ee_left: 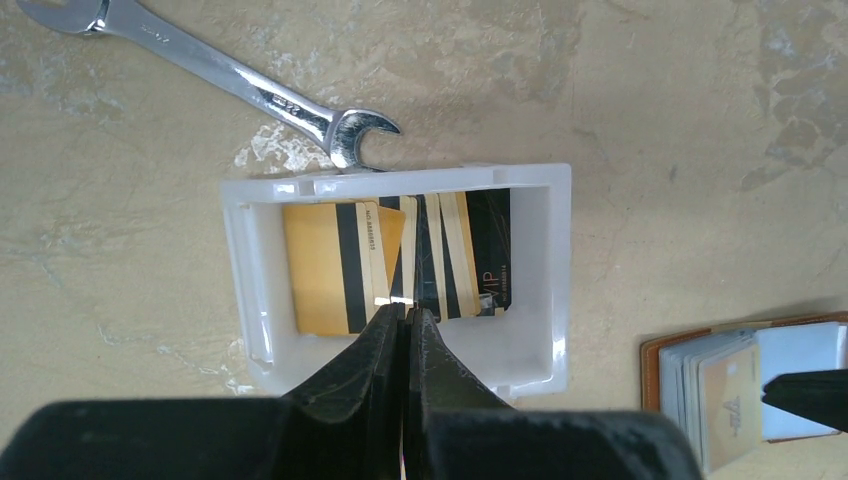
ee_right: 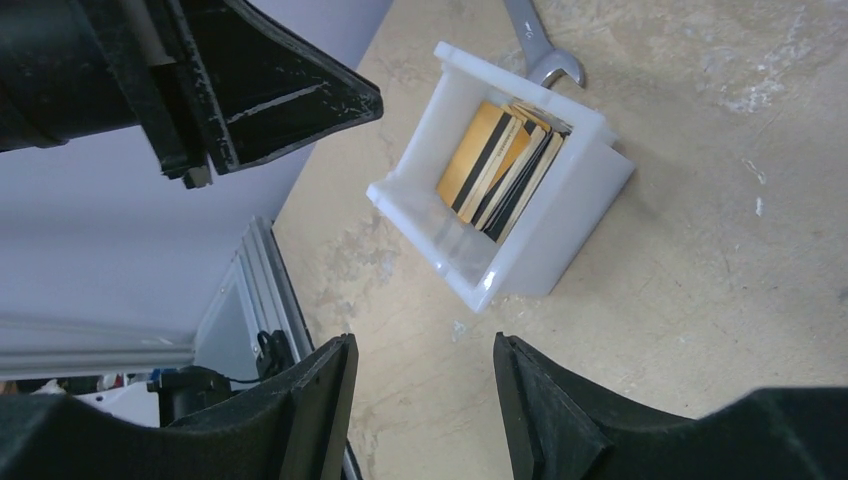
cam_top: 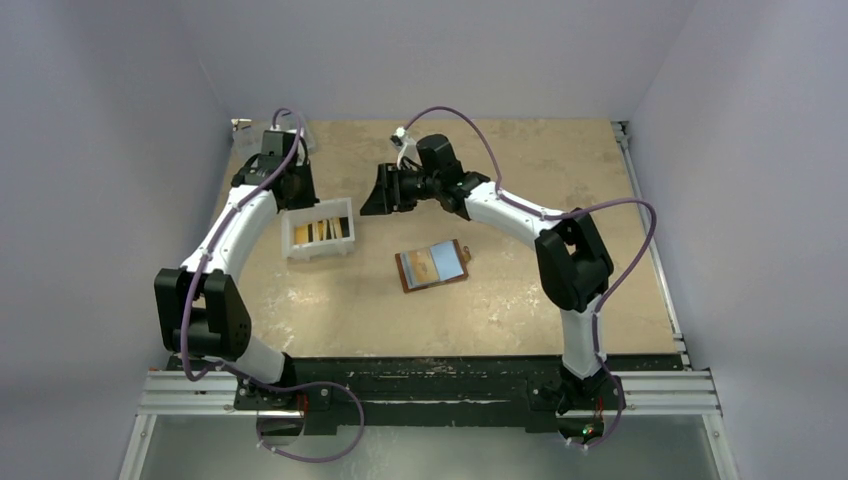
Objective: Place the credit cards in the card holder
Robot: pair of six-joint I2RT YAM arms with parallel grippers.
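Several credit cards, gold and black, lie overlapping in a white bin (ee_left: 565, 280); a gold card (ee_left: 315, 270) is at the left of the stack and a black VIP card (ee_left: 495, 250) at the right. My left gripper is shut over the bin, nothing visible between its fingers. In the top view it is at the bin's back-left corner. My right gripper stands open and empty, to the right of the bin in the top view. The brown card holder (cam_top: 412, 288) lies open on the table, a gold card (cam_top: 424, 265) showing on its left side.
A metal wrench (ee_left: 210, 65) lies behind the bin, its end close to the bin's rim. At the back left stands a clear plastic box (cam_top: 245, 140), partly hidden by the left arm. The table's right half is clear.
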